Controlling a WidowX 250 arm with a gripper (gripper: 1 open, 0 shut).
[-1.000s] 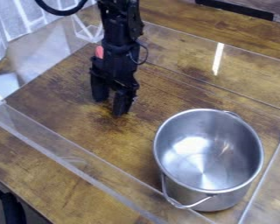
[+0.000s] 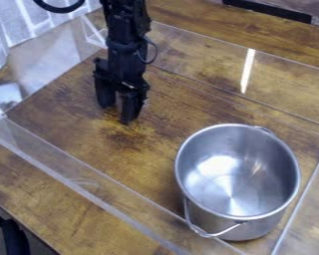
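My black arm hangs down from the top left, and its gripper (image 2: 120, 108) is low over the wooden floor of the clear-walled enclosure, left of centre. The fingertips are dark against the lighter wood, and they are apart, with nothing between them. A large steel pot (image 2: 235, 174) with a wire handle stands at the lower right.
Clear plastic walls (image 2: 29, 149) edge the wooden work area (image 2: 123, 169) on several sides. Bare wood lies to the right of the gripper and in front of it.
The gripper has shifted a little to the left. A small pink patch that showed behind the arm a second ago is now out of sight. The pot has not moved.
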